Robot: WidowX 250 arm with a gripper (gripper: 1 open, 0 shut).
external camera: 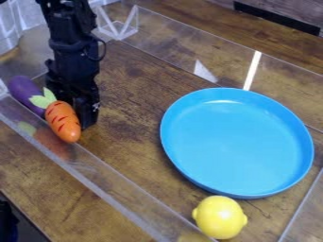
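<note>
My black gripper (pixel 71 100) is lowered at the left, right beside a purple toy eggplant and an orange toy carrot (pixel 64 121) with a pale green top. The carrot lies against the clear wall of the tray. The fingertips are dark and partly hidden behind the carrot, so how far apart they are and whether anything sits between them is unclear.
A large blue plate (pixel 235 142) fills the right half of the wooden surface. A yellow toy lemon (pixel 220 216) sits at the bottom right. Clear plastic walls cross the foreground. The middle and back are mostly bare.
</note>
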